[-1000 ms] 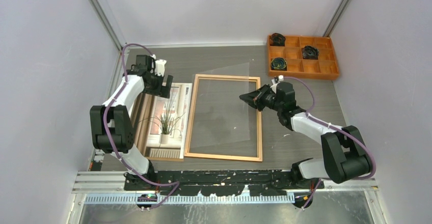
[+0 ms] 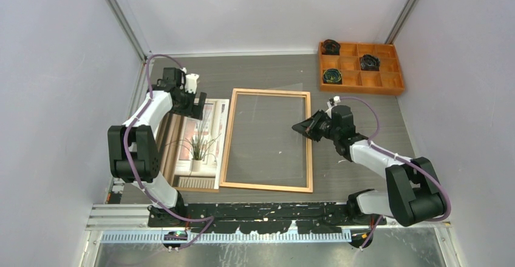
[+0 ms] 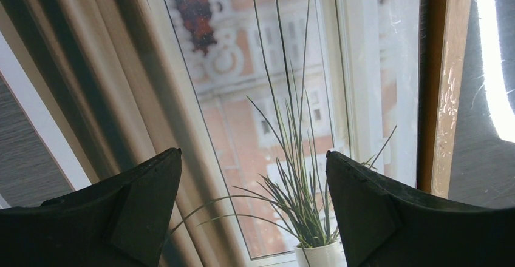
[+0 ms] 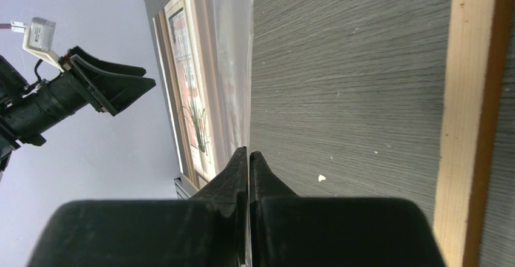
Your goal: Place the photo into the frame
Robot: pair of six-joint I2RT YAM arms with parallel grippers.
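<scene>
The wooden frame (image 2: 308,158) lies flat in the middle of the table. A clear sheet (image 2: 267,139) is over it, its top edge sticking out past the frame's far bar. At the frame's right bar, my right gripper (image 2: 294,127) is shut on the sheet's right edge; the right wrist view shows the thin clear sheet (image 4: 231,60) running between the closed fingertips. Left of the frame lies the photo (image 2: 209,139), a window with a potted plant. My left gripper (image 2: 198,105) hovers over the photo's upper part, open and empty, its fingers (image 3: 139,194) apart.
An orange compartment box (image 2: 392,73) with several dark coils stands at the back right. Bare table (image 2: 358,112) shows between the frame and the right wall. The photo lies close against the frame's left bar.
My right gripper has moved slightly right and toward the front, drawing the clear sheet the same way, so less of it sticks out at the back. The left arm has barely moved.
</scene>
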